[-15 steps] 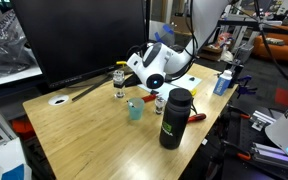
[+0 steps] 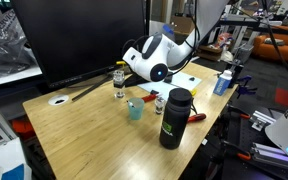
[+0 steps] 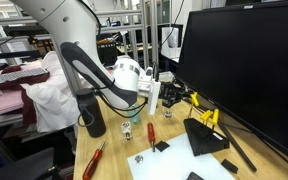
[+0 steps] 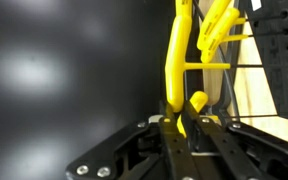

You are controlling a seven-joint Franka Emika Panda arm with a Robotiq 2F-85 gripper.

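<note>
In the wrist view, my gripper is shut on a yellow-handled tool (image 4: 176,70). One long yellow handle reaches up from the fingers against the dark monitor, and its far end runs out of the frame. More yellow handles (image 4: 216,25) stand close on the right, beside a black perforated holder (image 4: 281,50). In the second exterior view, the black tool holder (image 3: 204,137) with yellow handles (image 3: 212,117) stands on the table in front of the monitor. The tool's working end cannot be made out.
A large black monitor (image 2: 84,42) stands right behind the gripper. A black bottle (image 2: 175,120), a light blue cup (image 2: 136,109), small clear glass jars (image 2: 161,103) and a red-handled screwdriver (image 3: 92,162) occupy the table. The table's left part (image 2: 69,135) is clear.
Over the last second the arm has shifted a little near the monitor, its wrist joint moving slightly to the right in the first exterior view. The tabletop things look unmoved.
</note>
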